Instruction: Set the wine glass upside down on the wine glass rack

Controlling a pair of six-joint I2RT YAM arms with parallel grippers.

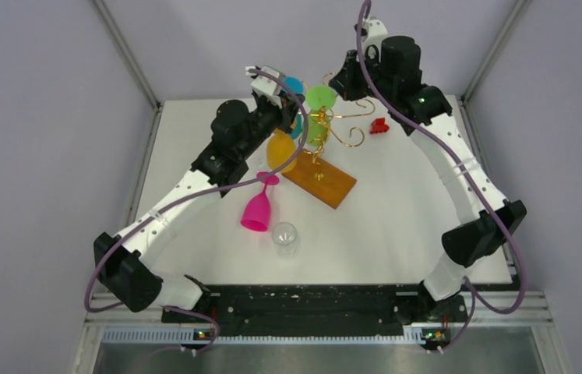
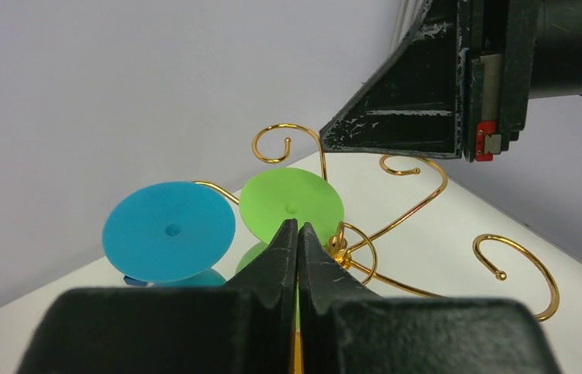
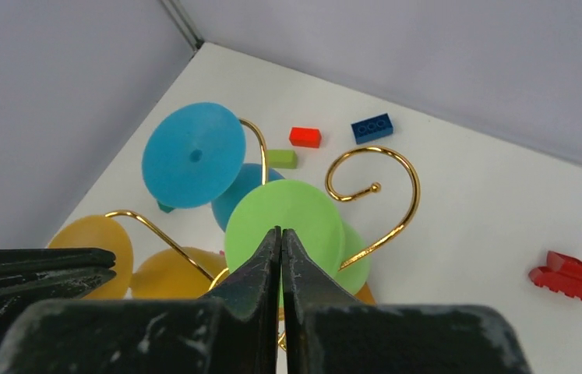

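Observation:
The gold wine glass rack [image 1: 342, 117] has curled arms. A green wine glass [image 2: 291, 204] hangs upside down on it, its round foot uppermost. A blue wine glass [image 2: 169, 231] and a yellow wine glass [image 3: 99, 248] hang there too, with their bowls below. My left gripper is shut with nothing visible between its fingers, on the left side of the rack. My right gripper is likewise shut and empty-looking, above the far right of the rack. Both look down past the feet of the glasses; whether either touches one cannot be told.
A pink wine glass [image 1: 257, 210] and a clear glass [image 1: 284, 237] are on the white table in front. A wooden board [image 1: 333, 183] lies under the rack. Small toy bricks [image 3: 372, 128] and a red toy piece [image 3: 562, 276] lie behind and right. The table's right front is clear.

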